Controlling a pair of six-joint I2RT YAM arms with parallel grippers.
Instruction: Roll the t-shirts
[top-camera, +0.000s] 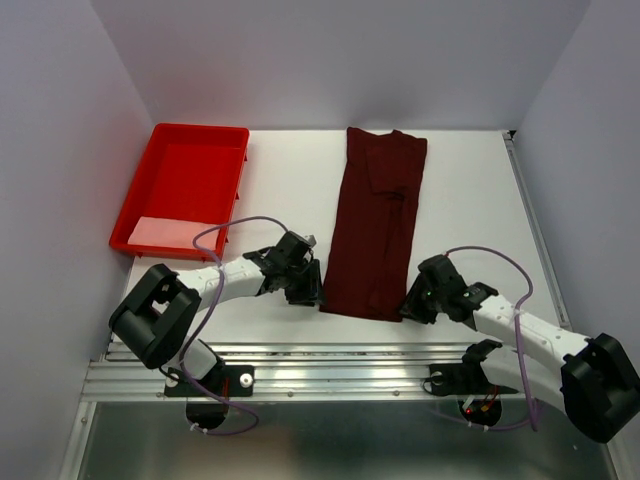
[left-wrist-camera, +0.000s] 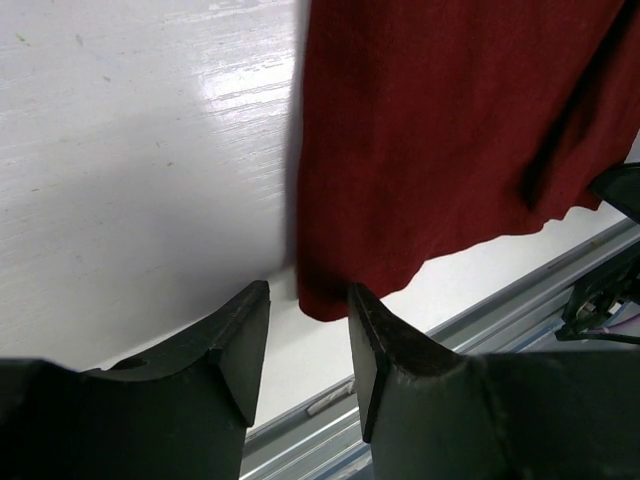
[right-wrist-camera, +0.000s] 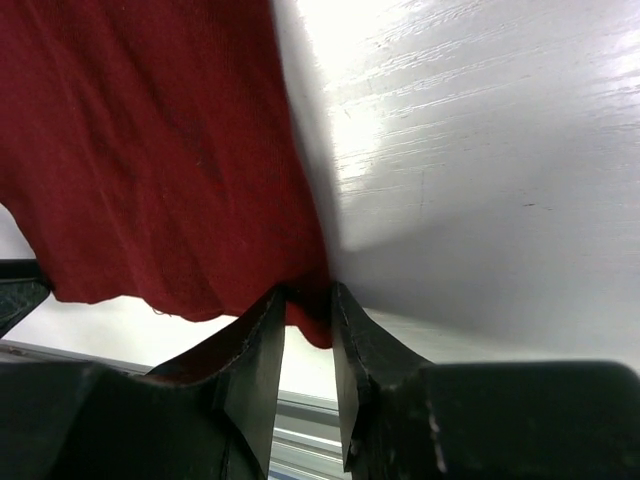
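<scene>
A dark red t-shirt (top-camera: 360, 235) lies as a long, narrow folded strip from the back of the table towards its front edge. At its front left corner is my left gripper, its fingers apart with the shirt's corner (left-wrist-camera: 325, 298) in the gap between them. My right gripper sits at the front right corner, where dark red cloth (right-wrist-camera: 312, 318) shows between its fingertips. Its fingers stand closer together than the left ones but are still parted. Neither gripper visibly pinches the fabric.
To the back left stands a red bin (top-camera: 122, 215) with a folded pink cloth (top-camera: 172, 233) in its front part. White table (top-camera: 470, 200) is bare on both sides of the shirt. A metal rail (top-camera: 320, 356) runs along the front edge.
</scene>
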